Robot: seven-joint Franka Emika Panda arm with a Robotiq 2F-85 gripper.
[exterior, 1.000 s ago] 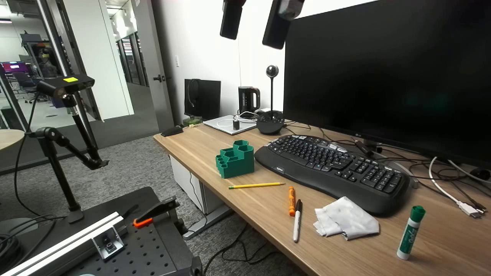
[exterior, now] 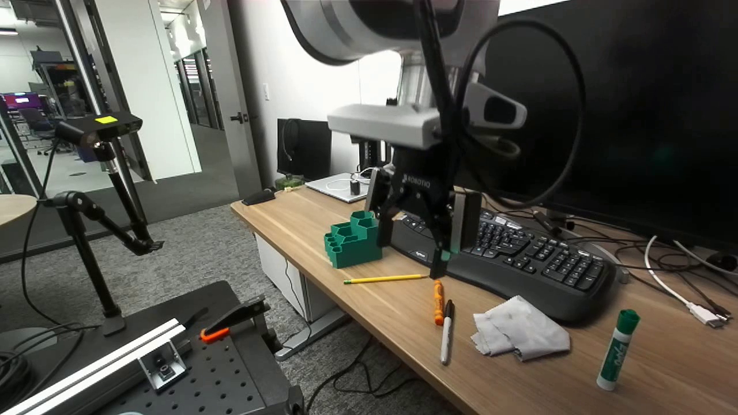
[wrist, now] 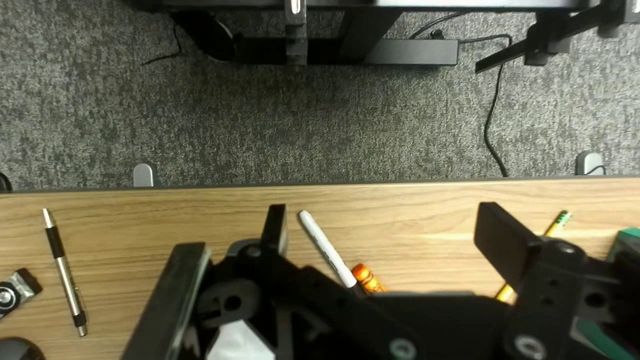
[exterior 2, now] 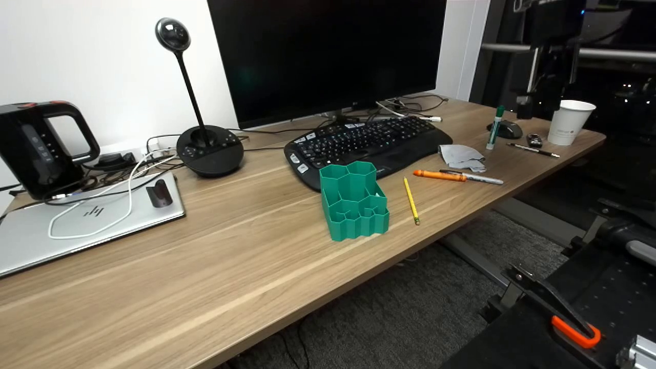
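Note:
My gripper (exterior: 413, 255) hangs open above the desk, its fingers wide apart and nothing held. From the wrist view, a white marker with a black cap (wrist: 327, 247) and an orange crayon (wrist: 367, 278) lie below, seen between the spread fingers. A yellow pencil (exterior: 386, 279) rests between the crayon and the green honeycomb organizer (exterior 2: 355, 212), whose compartments look empty. The grey cloth (exterior: 520, 331) is crumpled near the marker. Upright to its right is a green-capped marker (exterior: 617, 350). Part of the crayon and pencil is hidden by my gripper in the wrist view.
Behind these stand the black keyboard (exterior: 515, 252) and a large monitor (exterior 2: 326, 55). A paper cup (exterior 2: 569, 123), a pen (exterior 2: 533, 150) and a mouse (exterior 2: 509, 129) sit at the desk's far right in exterior view 2. Left of the organizer are a laptop with cables, a kettle and a webcam on a stand.
The arm has come down from the top of exterior view 1 to hang over the desk, in front of the keyboard and organizer. The desk objects look unmoved.

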